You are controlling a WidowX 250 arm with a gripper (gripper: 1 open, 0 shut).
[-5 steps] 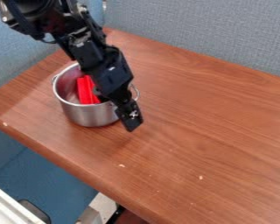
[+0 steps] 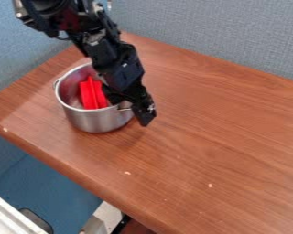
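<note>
A steel pot (image 2: 78, 115) with side handles stands near the left edge of the wooden table, with a red object (image 2: 92, 92) inside it. My black gripper (image 2: 142, 116) hangs from above at the pot's right rim, its tip just outside the pot over the table. The gripper is open; whether it touches the pot cannot be told. The arm hides part of the pot's back and right side.
The table (image 2: 211, 146) is clear to the right and front. Grey-blue partitions (image 2: 216, 32) border it behind and at the left. A white bin (image 2: 8, 219) sits low at the bottom left.
The arm has shifted slightly, its upper part to the right and its tip a little up, showing more of the pot's front right. The pot looks unmoved.
</note>
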